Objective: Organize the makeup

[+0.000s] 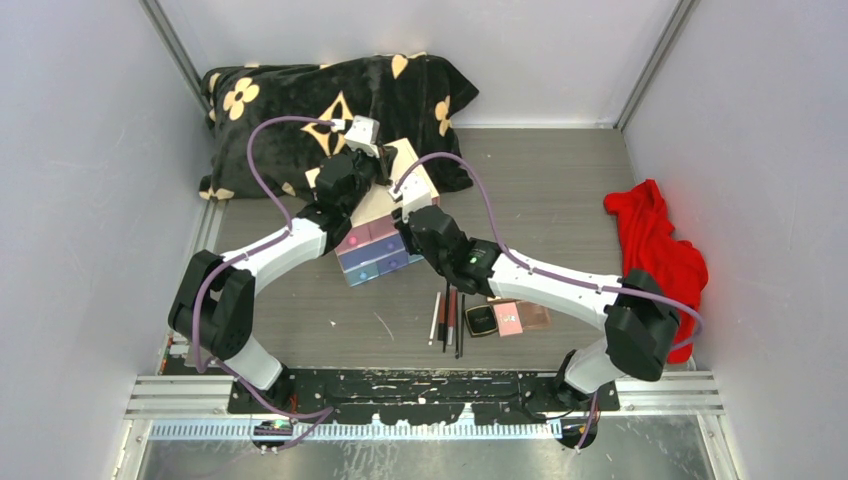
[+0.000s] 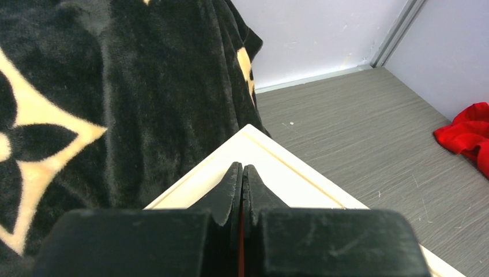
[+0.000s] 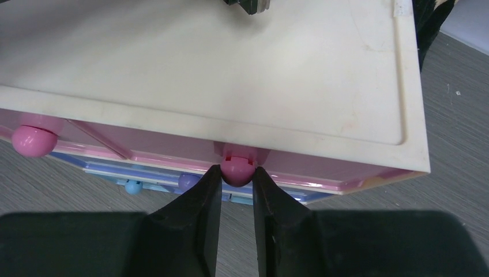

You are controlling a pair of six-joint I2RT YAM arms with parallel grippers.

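A drawer organizer with cream top [image 2: 288,179] and pink, purple and blue drawers [image 1: 370,250] stands before the dark blanket. My left gripper is shut on top of it, with nothing visible held. My right gripper has its fingertips around the round pink knob [image 3: 237,167] of a top drawer; whether they grip it is unclear. Brushes and pencils [image 1: 445,322], a black compact [image 1: 481,320] and a pink palette [image 1: 508,318] lie on the table in front.
The patterned blanket [image 1: 260,100] lies along the back wall. A red cloth [image 1: 650,230] is bunched at the right. Grey table is clear at the back right and front left.
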